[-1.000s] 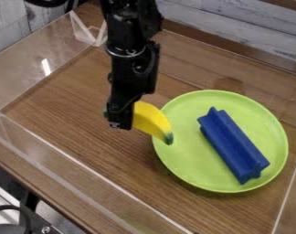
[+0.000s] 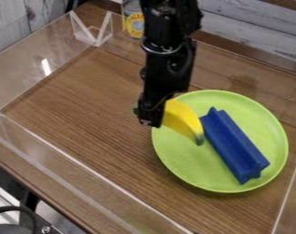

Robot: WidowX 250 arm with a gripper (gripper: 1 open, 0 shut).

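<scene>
The black gripper (image 2: 154,111) hangs over the left part of a green plate (image 2: 199,172), shut on a yellow banana (image 2: 185,122) that points down and right across the plate. A blue bar-shaped block (image 2: 236,146) lies on the plate, to the right of the banana. The fingertips are partly hidden by the banana and the dark arm.
The wooden table (image 2: 83,119) is clear to the left and front. A clear plastic barrier runs along the left edge. A can with a yellow label (image 2: 133,18) stands at the back, behind the arm.
The gripper has moved right with the banana, further over the plate and closer to the blue block. The plate and block have not visibly moved.
</scene>
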